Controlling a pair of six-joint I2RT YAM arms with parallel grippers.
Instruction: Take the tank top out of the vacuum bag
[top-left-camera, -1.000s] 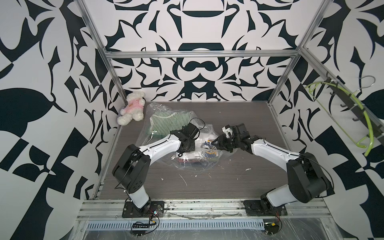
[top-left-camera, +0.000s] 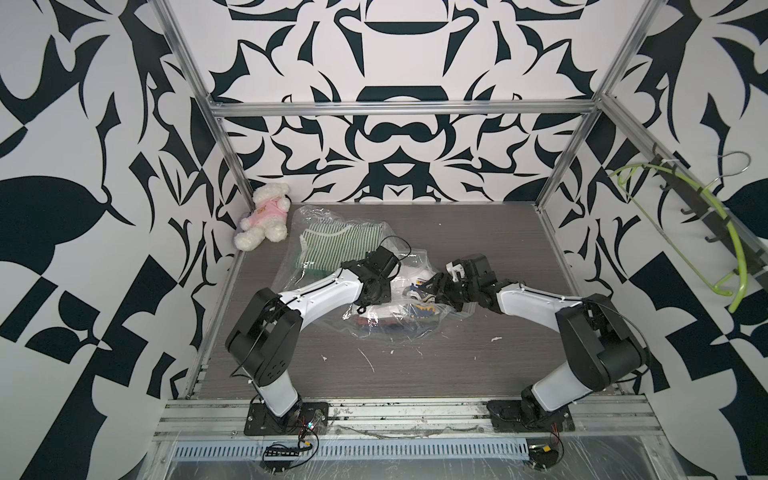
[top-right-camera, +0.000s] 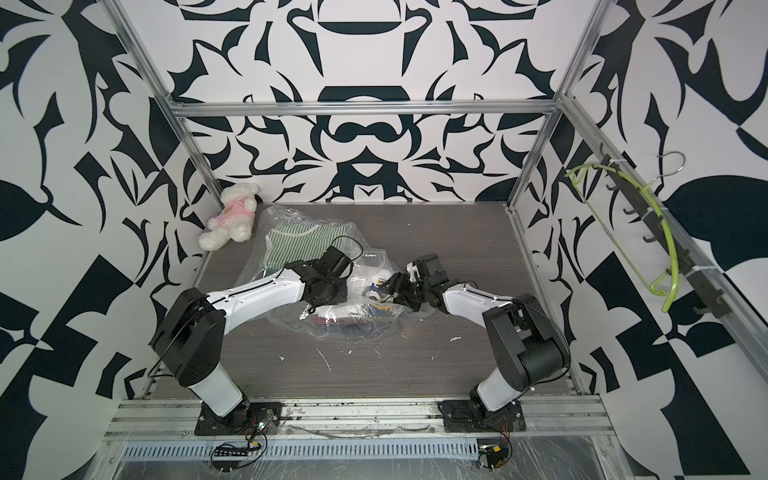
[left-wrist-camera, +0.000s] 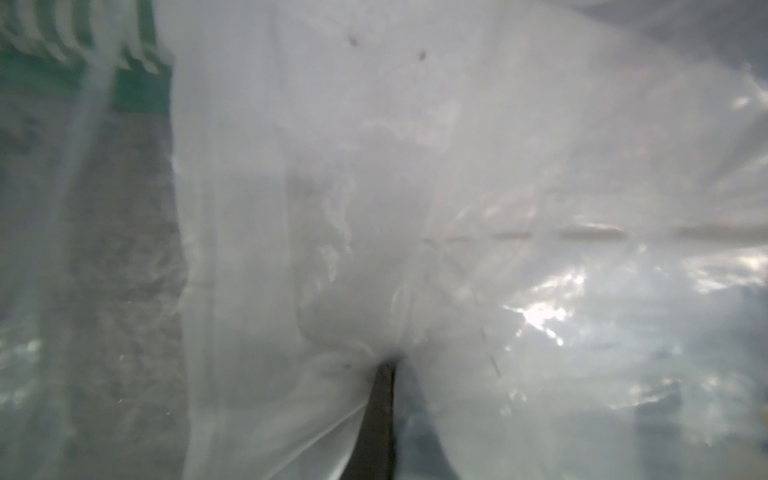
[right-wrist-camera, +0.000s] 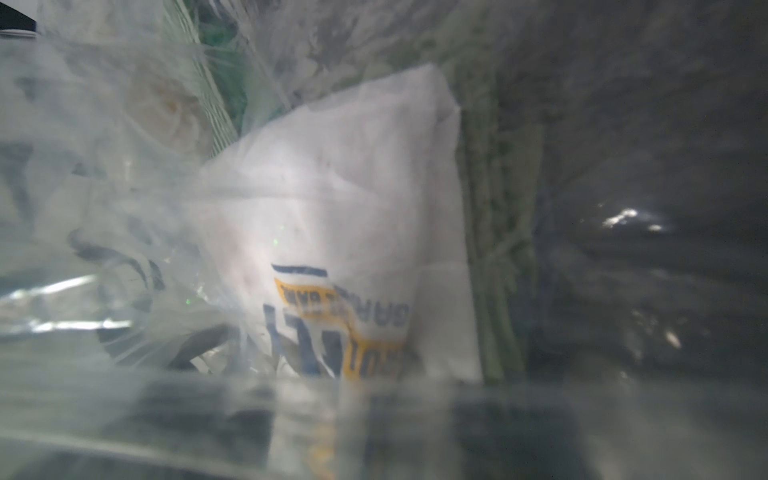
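A white garment (right-wrist-camera: 344, 184) with navy and yellow lettering lies in the clear plastic vacuum bag (top-left-camera: 384, 329), with green fabric (right-wrist-camera: 496, 264) behind it in the right wrist view. I cannot tell from its shape that it is a tank top. My left gripper is shut on the film, which puckers into folds at the fingertips. From the right, my right gripper (top-left-camera: 436, 289) reaches to the bag's right side, open. Film crosses its wrist view and hides most of its fingers; no fabric shows gripped.
Another clear bag with a green-and-white striped garment (top-left-camera: 340, 244) lies at the back left, partly behind the left arm. Beyond it sits a white teddy bear (top-left-camera: 265, 217). A green hanger (top-left-camera: 724, 216) hangs on the right wall. Back right of the table (top-left-camera: 488, 228) is free.
My right arm has shifted slightly, its elbow moving inward and its gripper a little lower and left at the bag. The left arm has stayed still.
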